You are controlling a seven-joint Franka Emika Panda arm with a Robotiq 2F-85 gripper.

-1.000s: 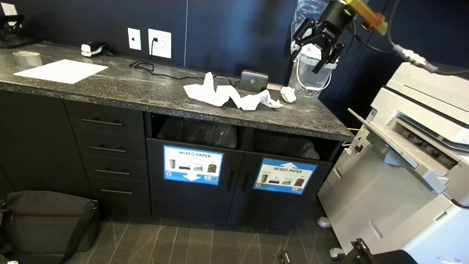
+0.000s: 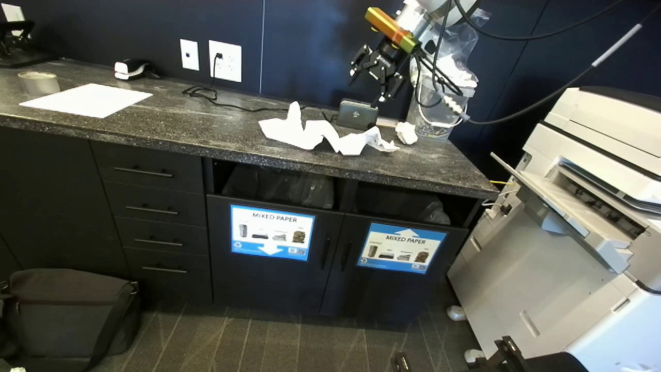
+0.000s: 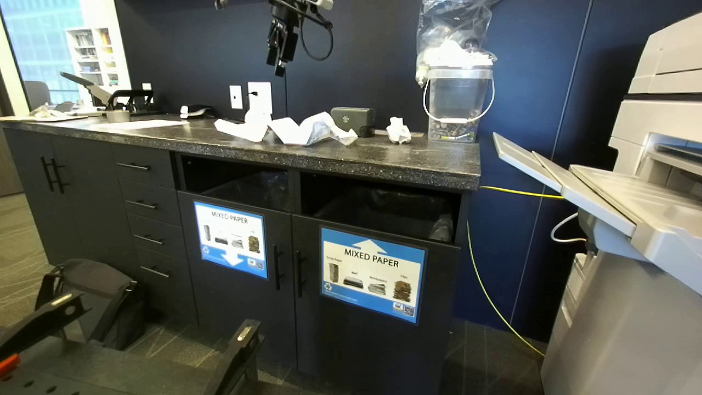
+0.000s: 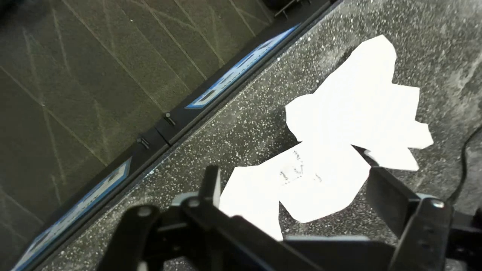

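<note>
A long crumpled white paper point(image 2: 304, 133) lies along the counter near its front edge, in front of a small dark box point(image 2: 357, 114). My gripper point(image 2: 366, 82) hangs in the air above the counter, open and empty, up and to the right of most of the paper. Seen from the wrist, the paper point(image 4: 325, 167) spreads below and between the parted fingers, with faint writing on it. A small crumpled paper ball point(image 2: 406, 133) sits on the counter to the right, beside a clear bucket point(image 3: 454, 99) topped with white material and a plastic bag.
Farther left lie a flat white sheet point(image 2: 87, 100), a tape roll point(image 2: 38, 83) and a stapler point(image 2: 130, 69). A black cable point(image 2: 248, 109) runs behind the crumpled paper. Open bin slots sit under the counter edge point(image 3: 395, 164); a printer point(image 2: 557, 248) stands at the right.
My gripper has swung left, from in front of the bucket to above the dark box, and stays open. The papers and bucket have not moved.
</note>
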